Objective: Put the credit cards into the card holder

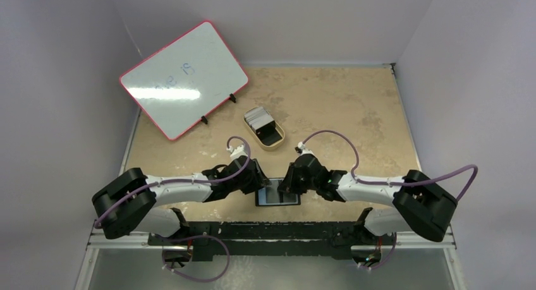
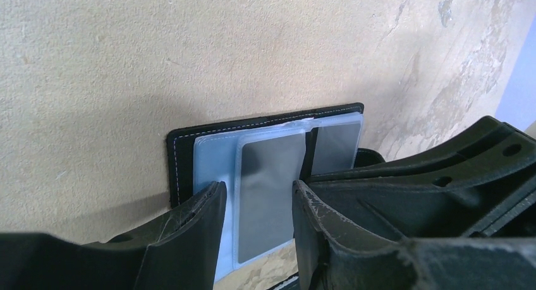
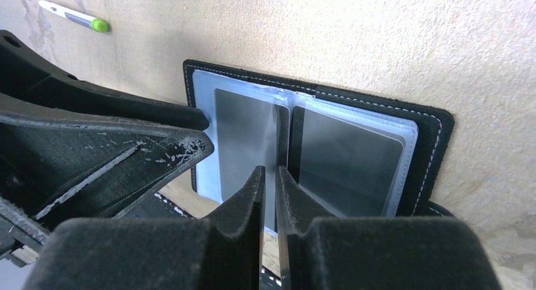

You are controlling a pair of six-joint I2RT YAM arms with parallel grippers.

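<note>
The open card holder (image 1: 272, 200) lies flat at the near middle of the table, black with stitched edges and clear blue-tinged sleeves (image 3: 347, 163). Both grippers are over it. My left gripper is open above the left sleeves, nothing visible held between its fingers. My right gripper has its fingertips close together at the dark middle strip between the two pockets; whether anything is between them is unclear. A tan tray (image 1: 280, 140) behind holds a stack of pale cards (image 1: 258, 118) in a black box.
A whiteboard (image 1: 183, 75) lies at the back left. A pen (image 3: 73, 15) with a green end shows in the right wrist view. The back right of the table is clear; walls surround it on the sides and back.
</note>
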